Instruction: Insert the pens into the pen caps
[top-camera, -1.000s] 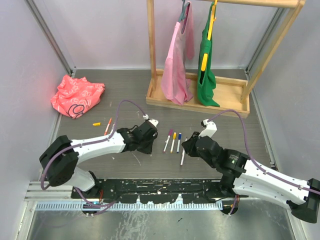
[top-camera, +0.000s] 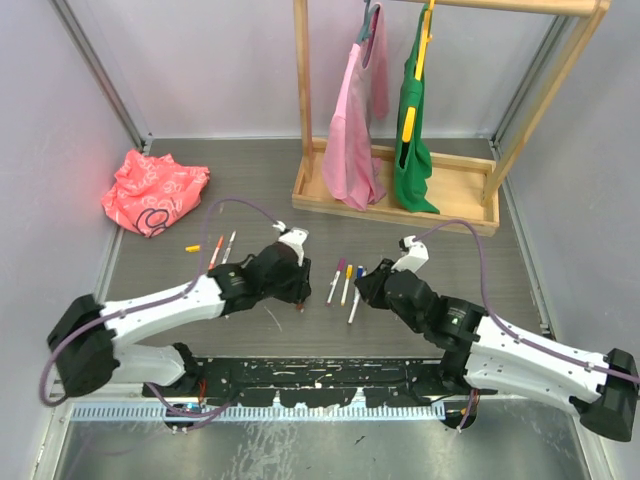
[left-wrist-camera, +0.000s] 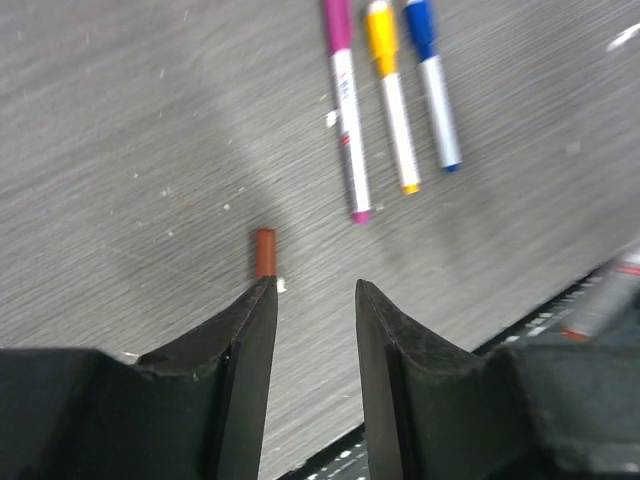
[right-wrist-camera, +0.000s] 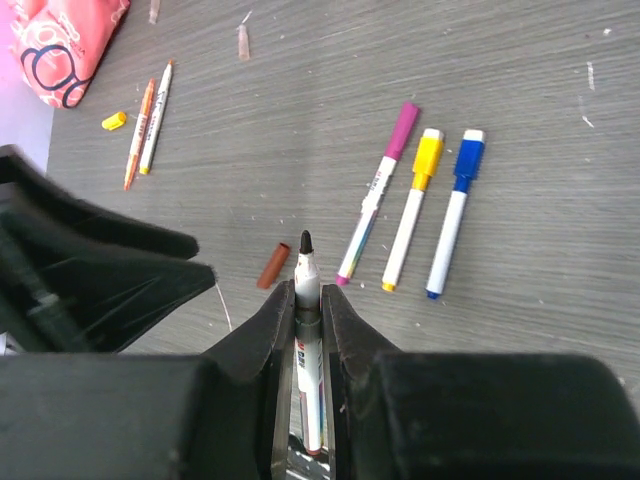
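Note:
My right gripper is shut on a white pen (right-wrist-camera: 305, 268), held nearly level with its black tip toward the back. My left gripper stands open over the table, nothing between its fingers; a brown cap (left-wrist-camera: 266, 250) lies just beyond its fingertips. To its right in the top view, pens with purple (right-wrist-camera: 402, 131), yellow (right-wrist-camera: 428, 155) and blue (right-wrist-camera: 469, 158) caps lie side by side. An orange pen (right-wrist-camera: 141, 130) and a white pen (right-wrist-camera: 157, 120) lie at the left, near a loose yellow cap (right-wrist-camera: 115, 121).
A pink patterned bag (top-camera: 155, 192) sits at the back left. A wooden rack (top-camera: 465, 190) with pink and green garments stands at the back. The grey table (top-camera: 240, 170) is nearly bare between them; its front edge lies a little in front of both grippers.
My left arm has shifted, its wrist turning and moving slightly toward the front left. My right gripper has moved a little to the left with the pen.

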